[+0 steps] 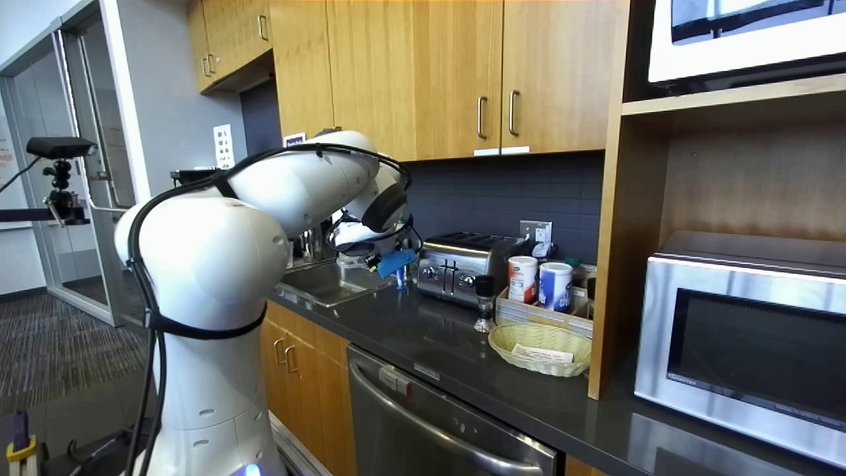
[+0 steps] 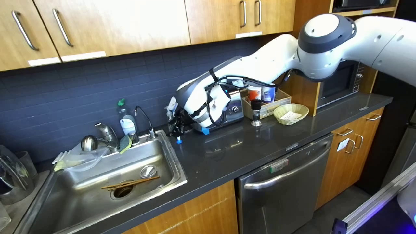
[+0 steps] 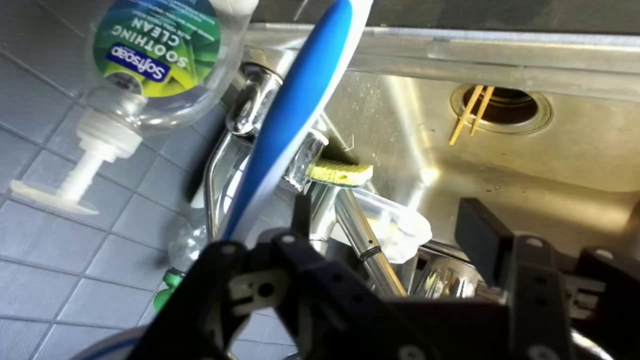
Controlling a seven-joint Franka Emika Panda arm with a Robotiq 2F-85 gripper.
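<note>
My gripper is part open in the wrist view, its dark fingers apart with no object clearly between them. A blue-and-white brush handle runs steeply past the outer side of the left finger. Exterior view 2 shows the brush's white bristle head above the dark gripper and its blue handle end low at the counter, right of the sink. The arm hides part of the brush, and whether a finger touches it cannot be told.
The steel sink holds chopsticks. Behind it are the faucet and a soap bottle; a toaster stands close to the wrist. Farther right are a pepper grinder and a basket. Counter space in front is clear.
</note>
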